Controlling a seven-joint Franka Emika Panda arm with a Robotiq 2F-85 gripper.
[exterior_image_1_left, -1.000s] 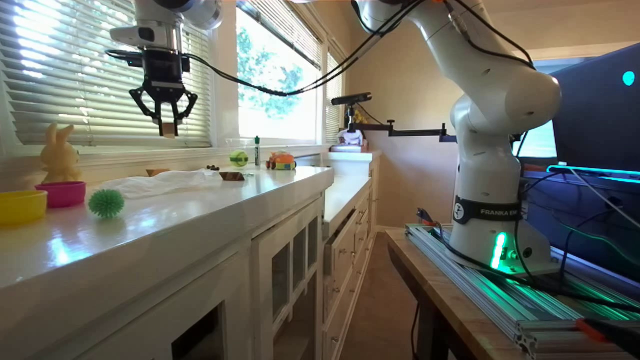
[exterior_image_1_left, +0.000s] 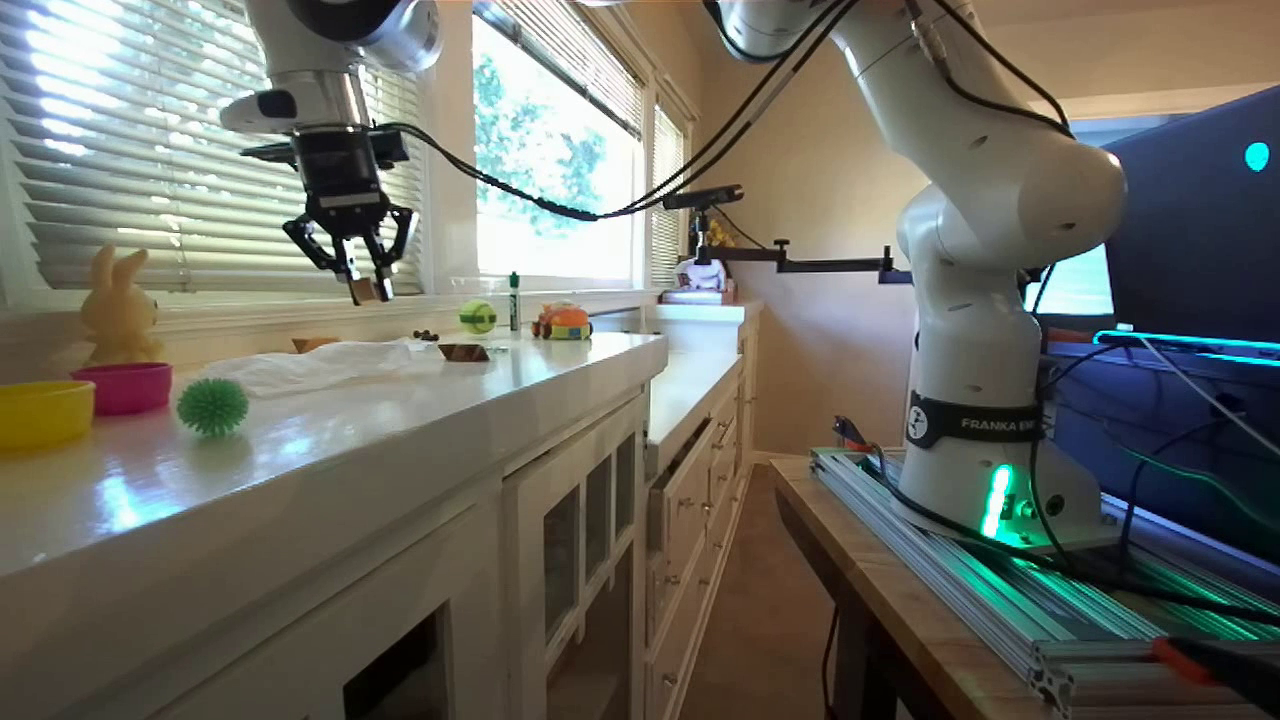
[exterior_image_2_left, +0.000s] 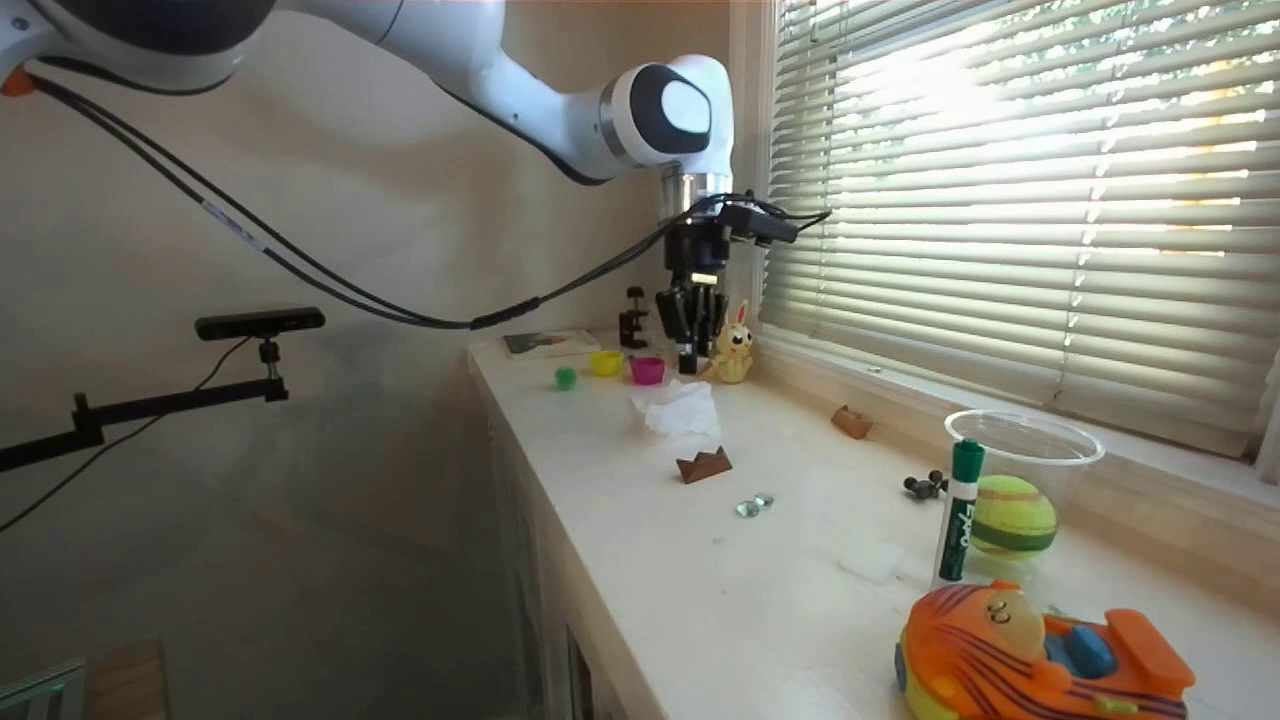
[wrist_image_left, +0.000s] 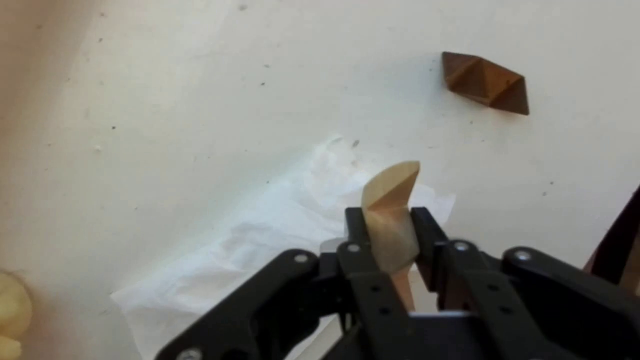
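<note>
Between the fingertips of my gripper is a light wooden piece (wrist_image_left: 390, 201) with angular faces, and the fingers are shut on it. Its lower part is partly hidden by the fingers. The gripper (exterior_image_1_left: 368, 292) hangs above the counter, clear of its surface. Below the held piece lies a crumpled white tissue (wrist_image_left: 252, 252). A darker wooden piece (wrist_image_left: 486, 83) of faceted shape rests on bare counter, apart from the tissue. Another brown wooden piece (exterior_image_2_left: 852, 421) lies nearer the window.
Pink cup (exterior_image_1_left: 124, 388), yellow cup (exterior_image_1_left: 46, 415), spiky green ball (exterior_image_1_left: 214, 408) and a rabbit figure (exterior_image_2_left: 733, 348) stand at one end. Toward the other are a marker (exterior_image_2_left: 957, 516), a clear cup (exterior_image_2_left: 1026, 434) holding a ball, and an orange toy car (exterior_image_2_left: 1044, 660).
My gripper has moved lower and slightly right in exterior view 1, and it has turned. The wooden piece is between its fingers in both frames; the counter objects stay put.
</note>
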